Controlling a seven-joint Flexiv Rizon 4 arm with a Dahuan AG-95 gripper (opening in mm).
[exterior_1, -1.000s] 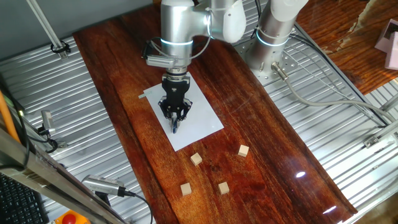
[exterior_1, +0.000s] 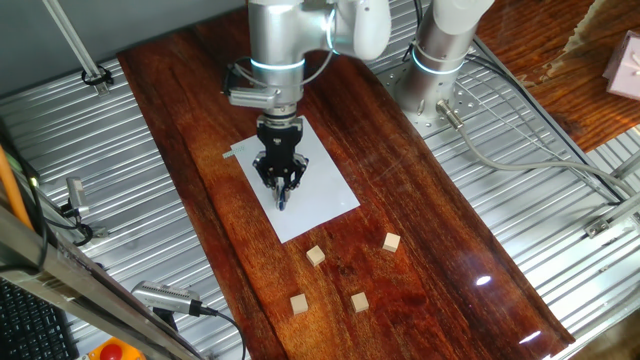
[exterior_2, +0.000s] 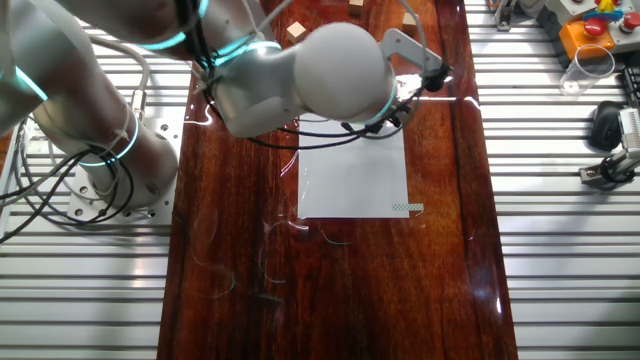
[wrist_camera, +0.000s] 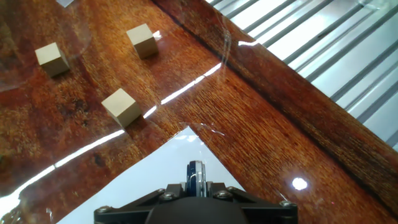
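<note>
My gripper (exterior_1: 281, 198) points down over a white sheet of paper (exterior_1: 318, 194) that lies on the dark wooden board. Its fingers are shut in the wrist view, where a narrow silver and dark-blue shape shows at the fingertips (wrist_camera: 196, 175). Whether that shape is only the fingertips or also a thin thing between them, I cannot tell. Exterior view 2 hides the gripper behind the arm (exterior_2: 343, 75). Contact with the paper cannot be made out. Small pale wooden cubes lie beyond the paper, the nearest one (wrist_camera: 121, 107) close to its corner.
Further cubes stand apart from each other: one (exterior_1: 391, 242) towards the arm's base, others (exterior_1: 299, 303) farther off. The board (exterior_2: 290, 300) is bare on the opposite side of the paper. Slatted metal table (exterior_1: 170, 240) surrounds the board.
The arm above the gripper has shifted slightly left in exterior view 1, and the gripper's body leans a little differently. Its tips stay over the same part of the paper. The cubes have not moved.
</note>
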